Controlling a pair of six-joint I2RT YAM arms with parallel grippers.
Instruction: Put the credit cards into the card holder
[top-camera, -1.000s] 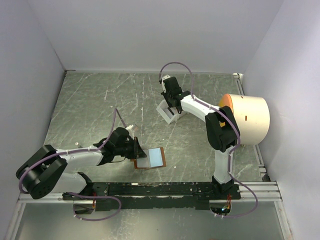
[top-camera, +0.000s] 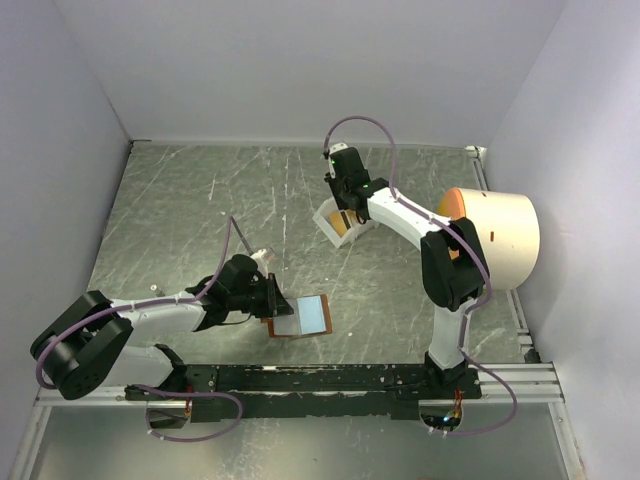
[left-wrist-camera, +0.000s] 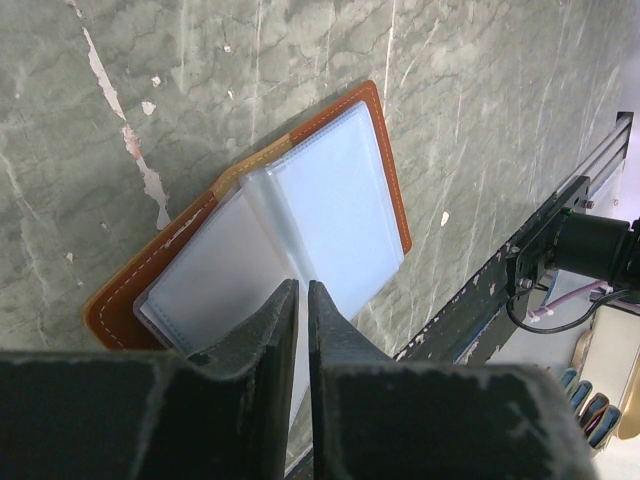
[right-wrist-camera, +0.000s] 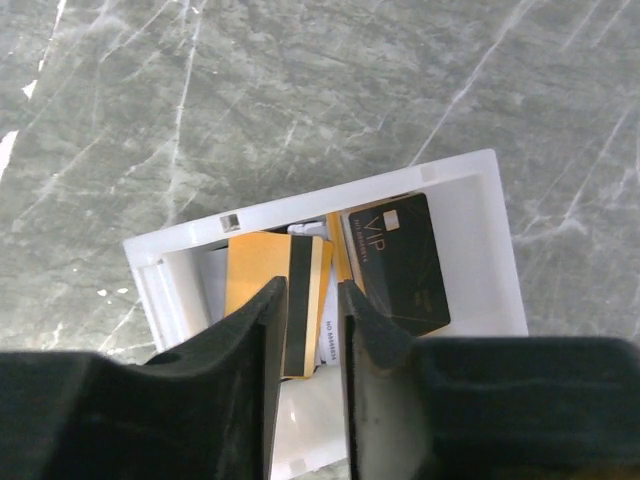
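Observation:
The brown card holder lies open, with clear sleeves over its pale pages. Close above it, my left gripper points at the sleeves, its fingers a narrow gap apart; no card shows between them. In the white box lie a gold card with a black stripe, a black VIP card and part of a pale card. Over these cards stands my right gripper, open part way, with the striped card seen behind its left finger. Its fingers hide the box's near part.
A large cream cylinder with an orange end stands right of the right arm. Bare grey marbled tabletop fills the left and the space between box and holder. A dark rail runs along the front.
My right gripper has shifted slightly right over the box. The gold card now shows in the box, where it was not visible a second ago. The left arm and the holder look unmoved.

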